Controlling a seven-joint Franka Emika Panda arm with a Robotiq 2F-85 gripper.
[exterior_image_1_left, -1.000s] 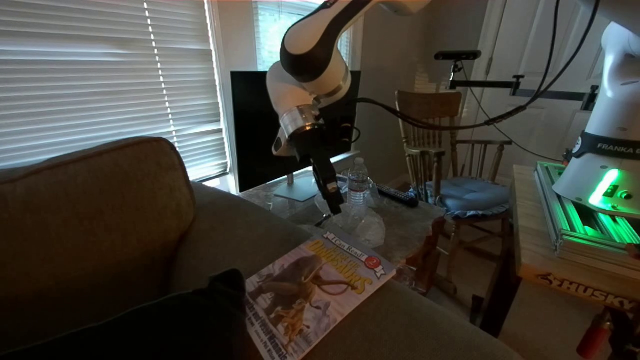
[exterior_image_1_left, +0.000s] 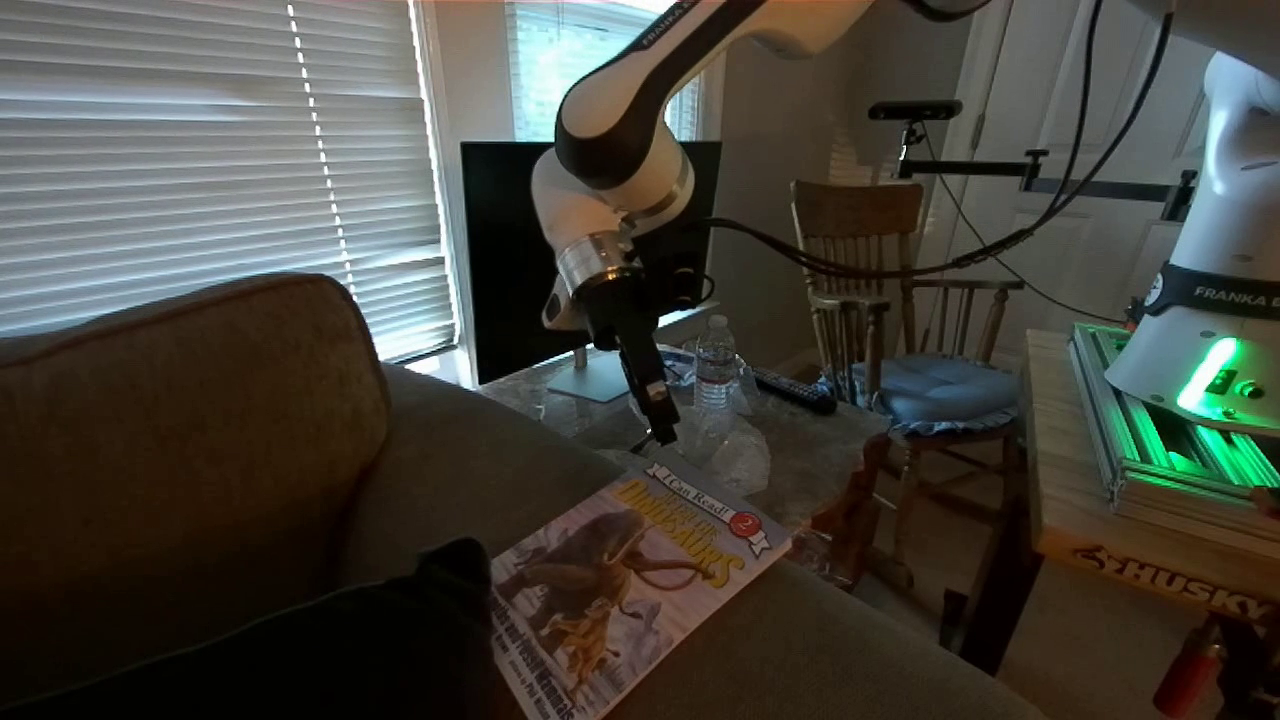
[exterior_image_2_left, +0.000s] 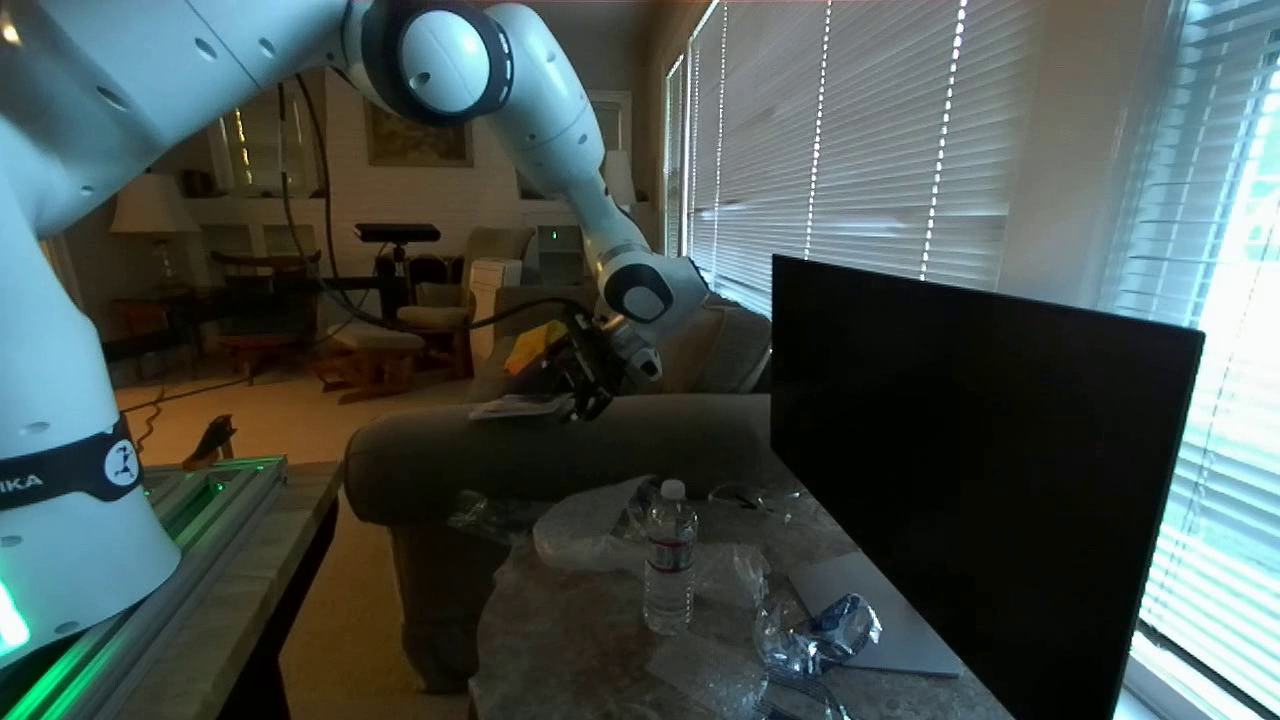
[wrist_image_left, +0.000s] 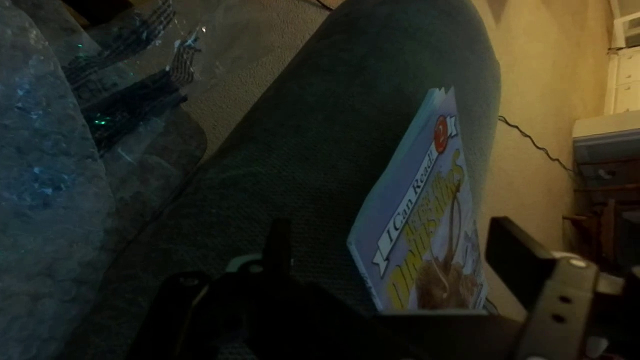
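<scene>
A thin paperback about dinosaurs, the book (exterior_image_1_left: 642, 582), lies cover up on the sofa arm (exterior_image_1_left: 828, 654). My gripper (exterior_image_1_left: 657, 442) points down by the book's top edge in exterior view 1. In the wrist view the book (wrist_image_left: 420, 222) shows between the two dark fingers, which are wide apart and grip nothing. The near part of its cover is hidden behind the gripper body there. Exterior view 2 shows the gripper (exterior_image_2_left: 585, 408) over the sofa arm, with the book (exterior_image_2_left: 522, 407) seen edge-on beside it.
Beyond the sofa arm is a side table with a water bottle (exterior_image_2_left: 669, 564), crumpled clear plastic wrap (exterior_image_2_left: 792, 636) and a black monitor (exterior_image_2_left: 960, 468). A dark cushion (exterior_image_1_left: 360, 642) sits close to the book. The robot's bench (exterior_image_1_left: 1080, 480) stands off to the right.
My gripper has come down slightly and shifted a little left in exterior view 1, closer to the book's top edge. The book has stayed in place.
</scene>
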